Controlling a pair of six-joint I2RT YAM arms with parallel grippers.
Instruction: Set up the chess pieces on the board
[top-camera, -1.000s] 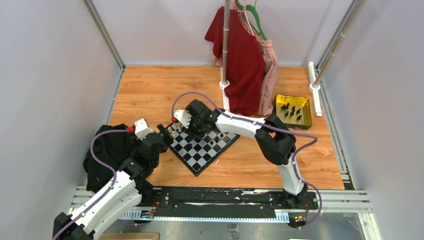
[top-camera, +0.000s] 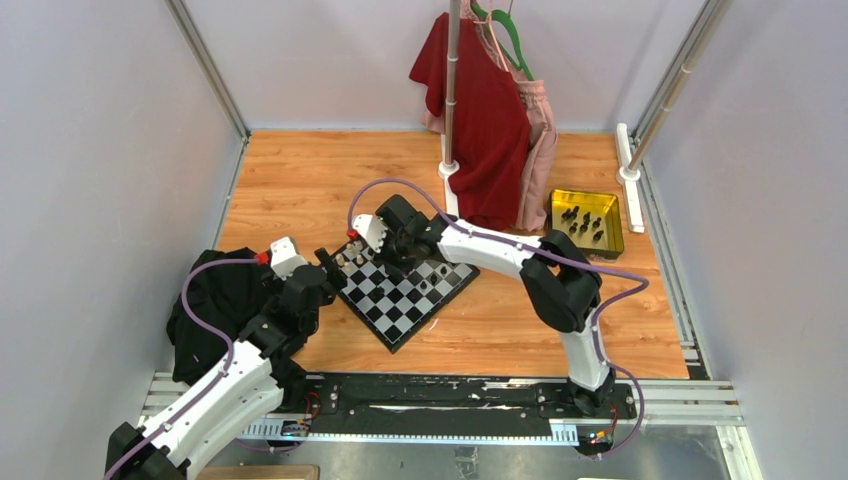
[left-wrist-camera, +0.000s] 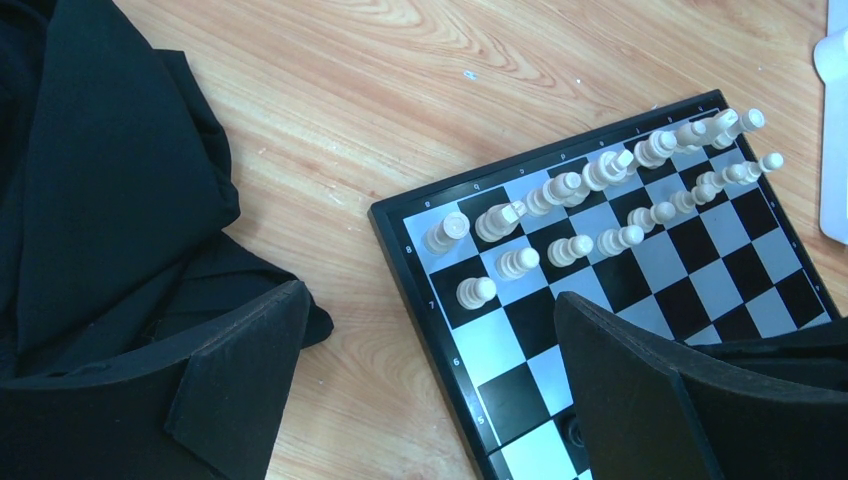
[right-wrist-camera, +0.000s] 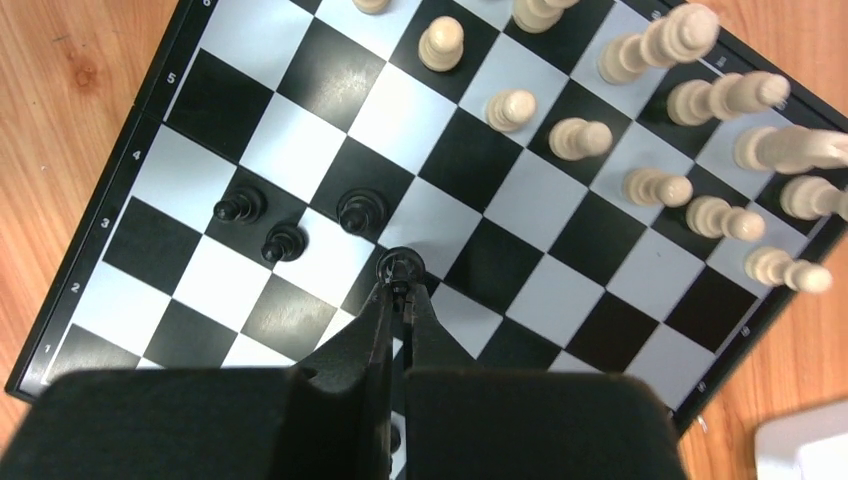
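The chessboard (top-camera: 407, 307) lies mid-table, turned corner-forward. In the right wrist view my right gripper is shut on the top of a black chess piece (right-wrist-camera: 402, 262), held over the board; its type is unclear. Close by stand black pieces, among them a larger one (right-wrist-camera: 361, 212) and two small ones, a left piece (right-wrist-camera: 239, 205) and a right piece (right-wrist-camera: 284, 243). White pieces (left-wrist-camera: 570, 250) fill two rows along one side. My left gripper is open and empty above the board's edge.
A gold tray (top-camera: 619, 225) with several black pieces (top-camera: 585, 223) is at the right. Black cloth (top-camera: 210, 320) lies by the left arm. Red and pink clothes (top-camera: 485, 130) hang behind the board. Bare wood lies front right.
The right gripper has moved slightly to the right. The left arm stays still.
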